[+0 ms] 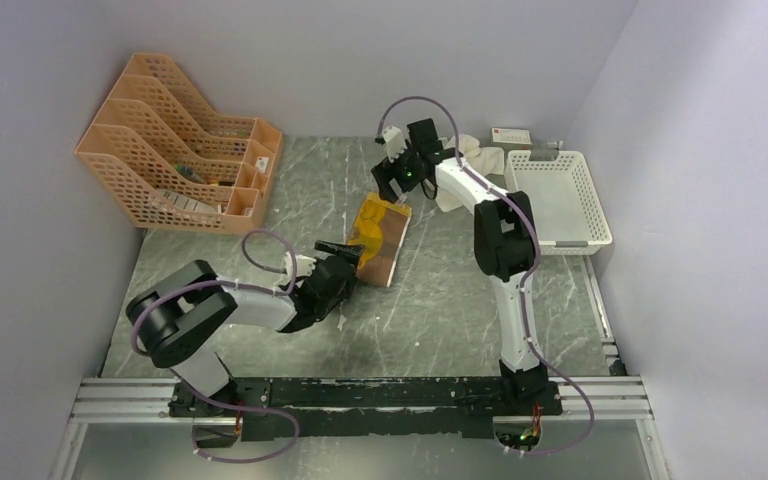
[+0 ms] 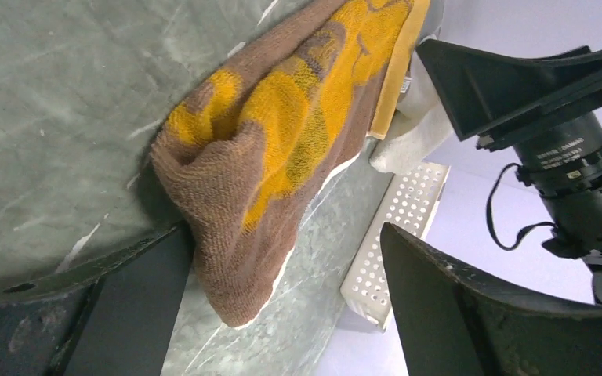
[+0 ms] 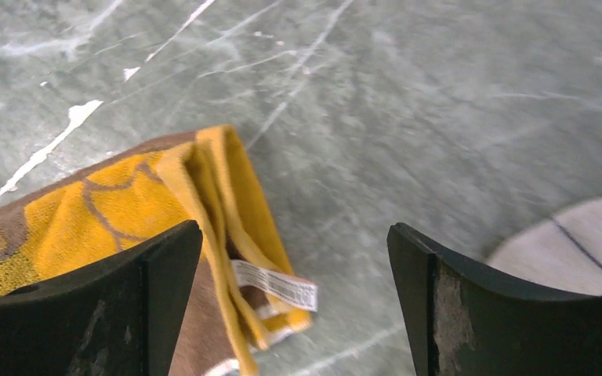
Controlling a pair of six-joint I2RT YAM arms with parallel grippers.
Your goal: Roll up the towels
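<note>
One brown and yellow towel lies folded into a narrow strip on the table, running away from the arms. Its near end is bunched and raised in the left wrist view, where the brown cloth sits between the spread fingers of my left gripper. That gripper is open, its left finger touching or very close to the cloth. Beyond the far end, my right gripper is open and apart from the towel. In the right wrist view the far yellow hem with a white label lies creased, in the left part of the gap between my right gripper's fingers.
A white cloth lies behind the right arm. At the back right stand a white basket and a small box. An orange slotted rack fills the back left. The front middle of the table is clear.
</note>
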